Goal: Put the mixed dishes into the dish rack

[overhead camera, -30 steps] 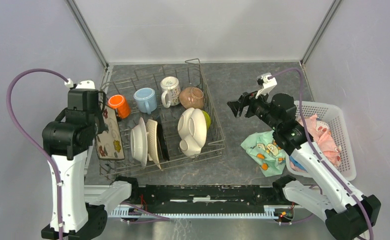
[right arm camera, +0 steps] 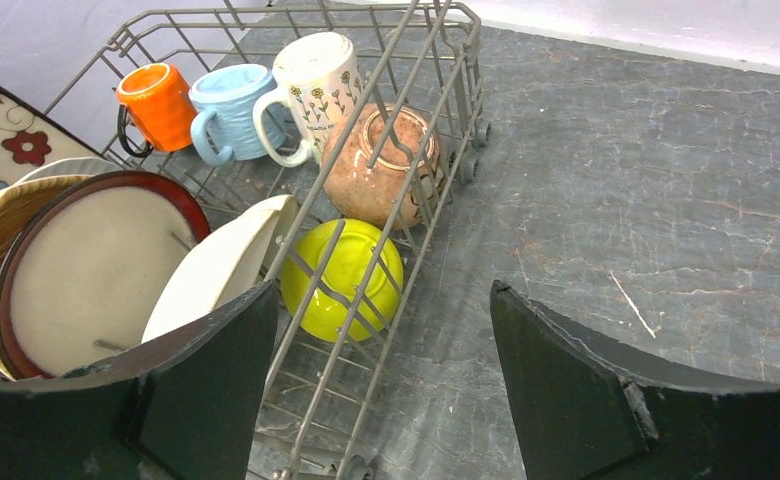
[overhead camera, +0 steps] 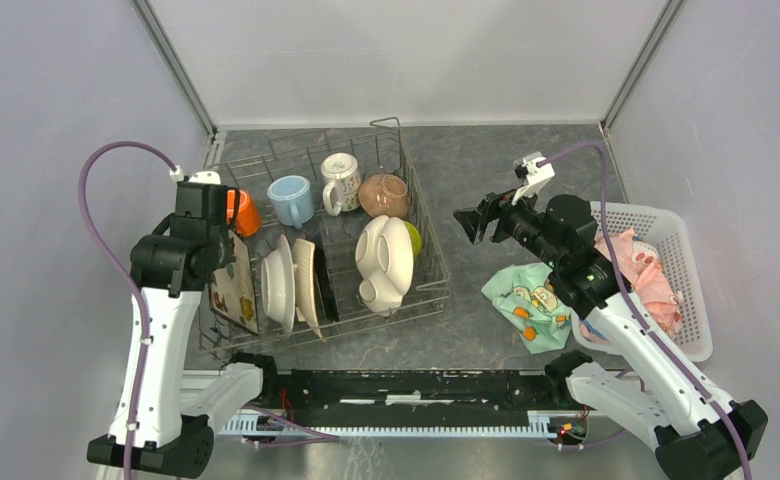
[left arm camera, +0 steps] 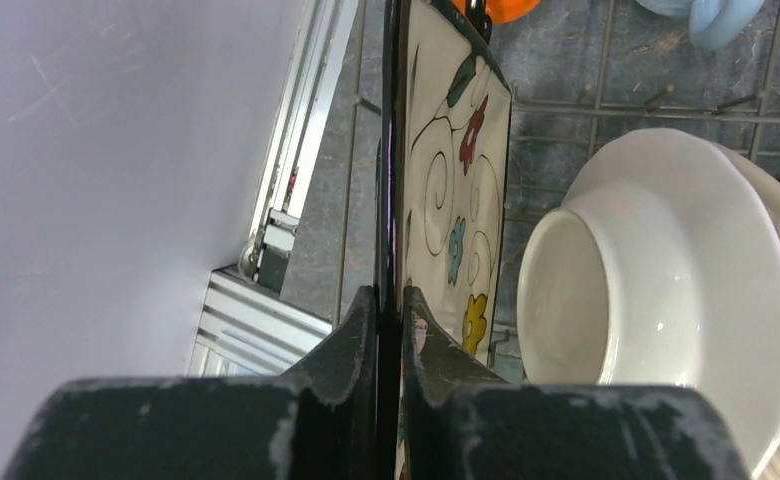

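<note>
My left gripper is shut on the edge of a black-rimmed rectangular floral plate (left arm camera: 451,190) at the rack's (overhead camera: 426,290) left side, beside a stack of white and cream dishes (overhead camera: 280,280). An orange mug (overhead camera: 244,210), blue mug (overhead camera: 291,200), flowered mug (overhead camera: 341,178) and brown mug (overhead camera: 382,195) line the back. White cups and bowls (overhead camera: 391,260) sit at the right, a yellow bowl (right arm camera: 341,270) behind them. My right gripper (overhead camera: 473,222) hovers open beside the rack's right edge, with nothing between its fingers.
A white basket (overhead camera: 694,315) with pink cloths stands at the far right. A green patterned cloth (overhead camera: 521,305) lies on the floor beside it. The grey floor right of the rack is otherwise clear. Walls close in on the left, back and right.
My left gripper has moved to the right with the floral plate, which now covers part of the gap toward the white dishes. The right arm has barely moved.
</note>
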